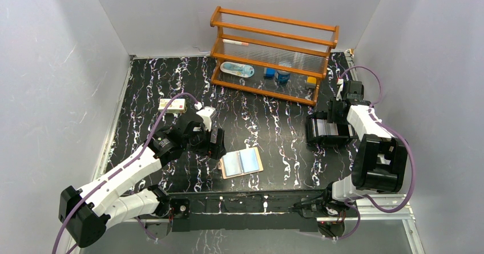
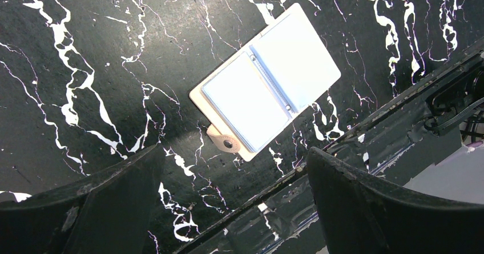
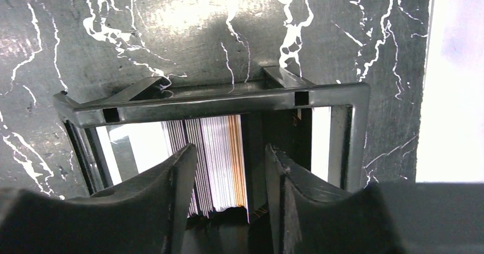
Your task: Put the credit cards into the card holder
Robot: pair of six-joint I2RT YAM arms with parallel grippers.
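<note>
An opened card holder [image 2: 251, 91] with a tan border, a metal ring spine and clear pale pockets lies flat near the table's front edge. Above it my left gripper hangs open and empty. The credit cards [image 3: 220, 157] stand on edge, packed in a row inside a black box [image 3: 211, 105] at the right of the table. Over that box, my right gripper has its fingers apart. The left finger [image 3: 184, 171] overlaps the row in view; the right finger [image 3: 275, 171] is beyond its right end. Whether either touches a card is unclear.
A wooden rack [image 1: 274, 60] with several items stands at the back. A small white-and-yellow box [image 1: 172, 105] lies at the left, behind the left arm. Close to the right arm rises the right wall [image 1: 434, 83]. Mid-table is clear.
</note>
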